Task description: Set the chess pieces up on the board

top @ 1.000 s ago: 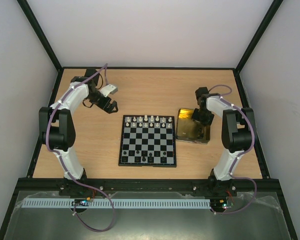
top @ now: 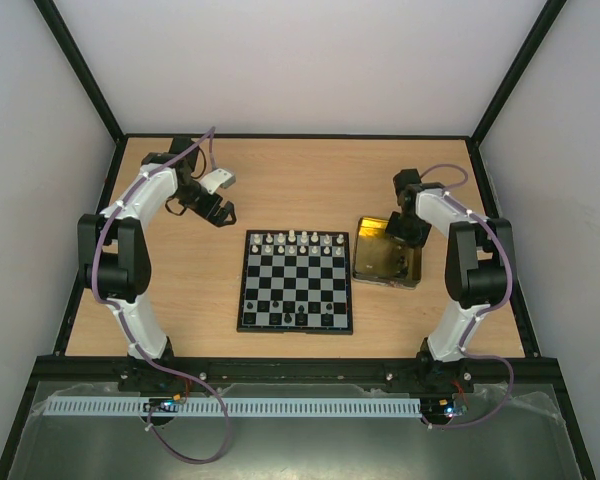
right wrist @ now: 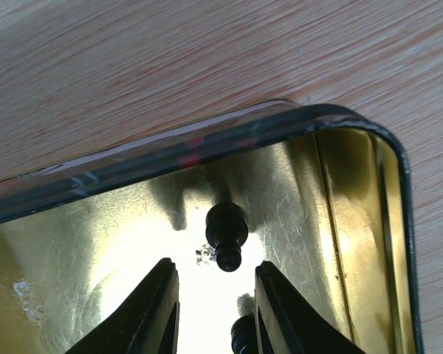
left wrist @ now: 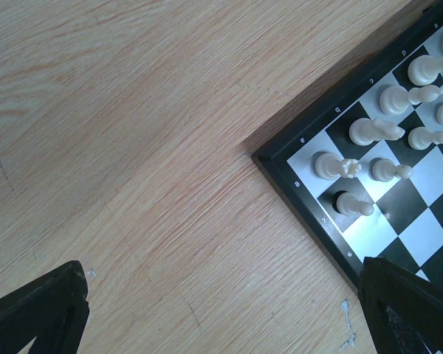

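The chessboard [top: 295,277] lies centre table, white pieces [left wrist: 379,130] in rows along its far side, several black pieces [top: 301,310] near its front. A gold tray [top: 372,262] to its right holds black pieces [right wrist: 227,234], one upright just beyond my right gripper, which stands open over the tray with nothing between its fingertips. Another piece [right wrist: 242,333] is partly hidden by a finger. My left gripper is open above bare table, left of the board.
The tray's rim [right wrist: 170,151] rises close around the right gripper. The back and left of the wooden table [top: 280,180] are clear.
The right arm has shifted very slightly to the right over the tray. The left arm and the board look unchanged.
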